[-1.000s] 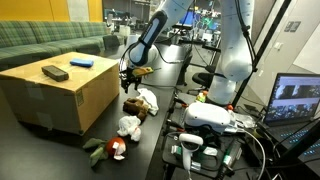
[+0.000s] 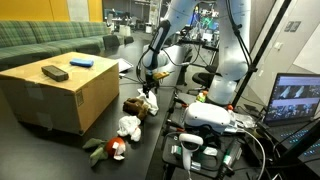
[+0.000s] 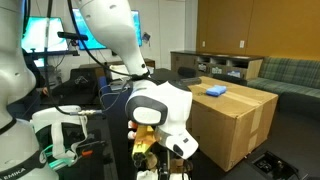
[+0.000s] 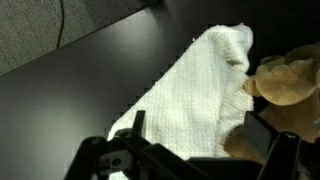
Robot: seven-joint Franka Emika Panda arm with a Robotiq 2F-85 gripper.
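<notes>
A white cloth [image 4: 190, 95] lies crumpled on the dark table and fills the middle of the wrist view. My gripper is over it, fingers wide apart, with nothing held; one of its fingers [image 4: 138, 124] shows at the left. Touching the cloth on the right is a brown plush toy [image 4: 285, 85], partly cut off by the frame edge. From exterior view 1, the gripper [image 2: 148, 92] is low above the cloth [image 2: 151, 103], beside the brown plush [image 2: 131, 106]. Whether the fingertips touch the cloth, I cannot tell.
A big cardboard box [image 2: 60, 105] stands left of the toys, with a blue item [image 2: 82, 62] and a dark item [image 2: 55, 73] on top. Nearer the camera lie a white toy [image 2: 129, 127] and a red-and-green one [image 2: 100, 152]. Bare tabletop lies left of the cloth in the wrist view.
My gripper has moved right, away from the box side, and down over the white cloth. The cloth and toys appear to lie where they were.
</notes>
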